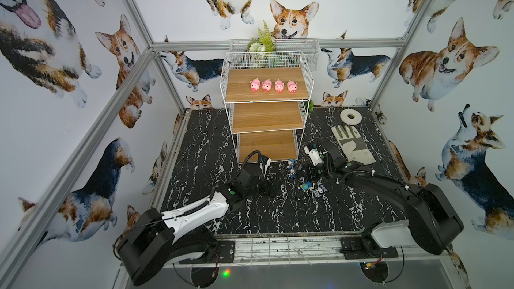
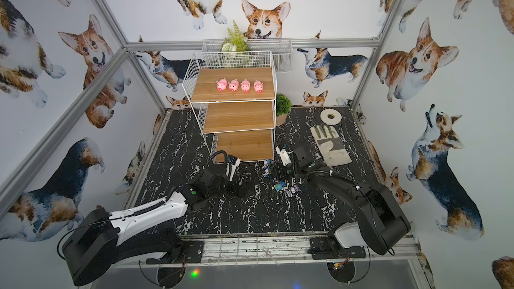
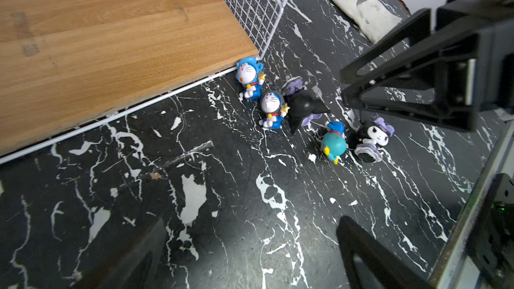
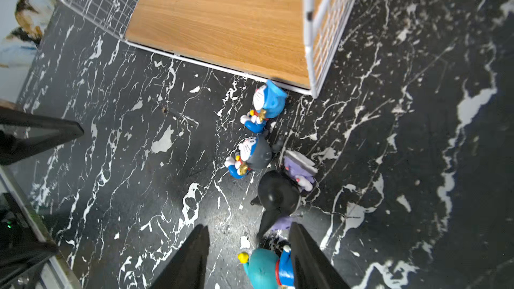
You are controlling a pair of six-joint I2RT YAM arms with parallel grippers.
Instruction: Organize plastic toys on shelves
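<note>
Several small plastic figures lie on the black marbled table by the bottom shelf's front right corner. Two are blue-and-white cat figures (image 3: pixel 270 109) (image 4: pixel 270 99); a black-hooded figure with purple trim (image 4: pixel 278 192), a teal figure with a blue cap (image 3: pixel 333 141), and another black-and-purple figure (image 3: pixel 372 138) are nearby. My right gripper is part open above the black-hooded and teal figures, with nothing gripped. My left gripper stands open over bare table to their left. On the top shelf (image 1: pixel 241 93), several pink pigs (image 1: pixel 266 85) stand in a row.
The middle shelf (image 1: pixel 267 116) and bottom shelf (image 1: pixel 266 146) are empty, framed by white wire sides (image 4: pixel 321 37). A work glove (image 1: pixel 353 147) and a white tape roll (image 1: pixel 350 116) lie at the right. The table's left side is clear.
</note>
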